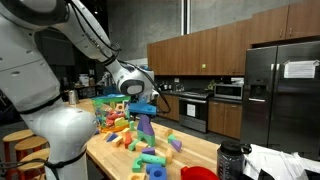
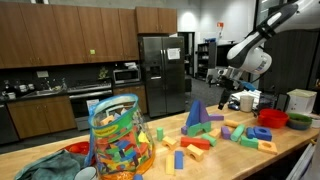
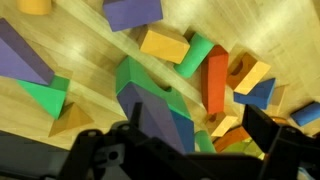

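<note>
My gripper stands open above the wooden table, its two dark fingers spread wide. Below it in the wrist view is a long purple block (image 3: 152,112) beside green pieces (image 3: 129,73); nothing appears gripped. Around these lie an orange block (image 3: 164,42), a green cylinder (image 3: 194,56), a red-orange bar (image 3: 214,78), an orange arch (image 3: 246,72) and a blue triangle (image 3: 258,93). On the left are a purple wedge (image 3: 22,55), a green triangle (image 3: 45,95) and an orange triangle (image 3: 70,120). Exterior view 2 shows a tall purple piece (image 2: 196,115) near the arm's end.
A clear bin (image 2: 122,140) of colourful blocks stands at the table's near left in exterior view 2. Red (image 2: 272,118) and green bowls (image 2: 299,121) are at the right. A black canister (image 1: 231,160) occupies the near right corner in exterior view 1. Loose blocks crowd the middle.
</note>
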